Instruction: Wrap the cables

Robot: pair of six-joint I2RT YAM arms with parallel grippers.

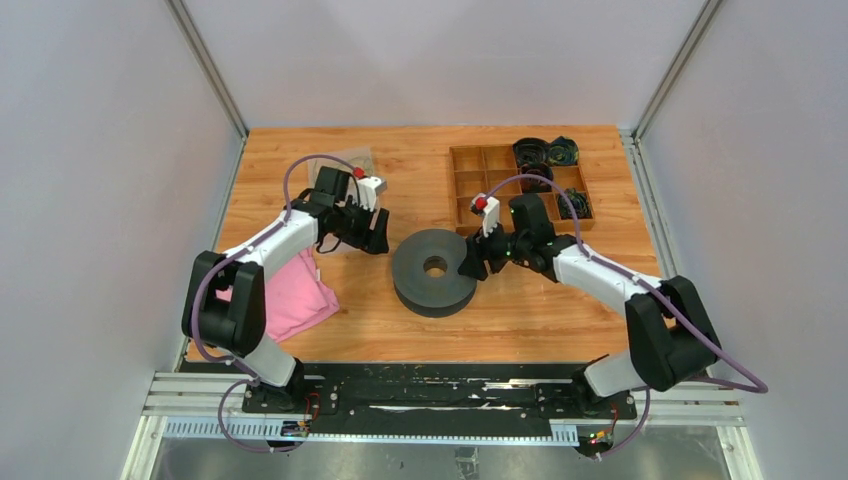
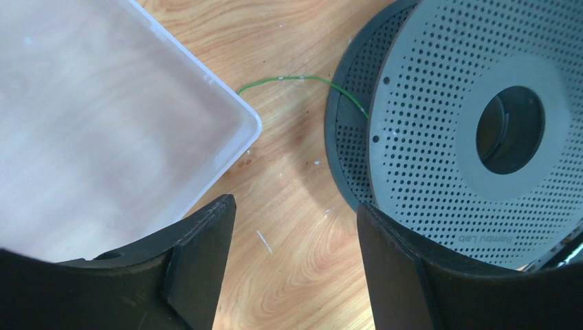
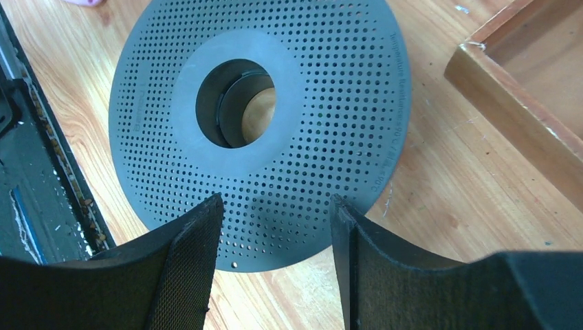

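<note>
A grey perforated cable spool lies flat at the table's centre; a green cable runs between its two discs toward a translucent white tray on the left. My left gripper hangs over the area left of the spool, open, with nothing between its fingers in the left wrist view. My right gripper stands open over the spool's right side, its empty fingers above the upper disc.
A wooden compartment box holding several dark coils stands at the back right. A pink cloth lies at the front left. The table in front of the spool is clear.
</note>
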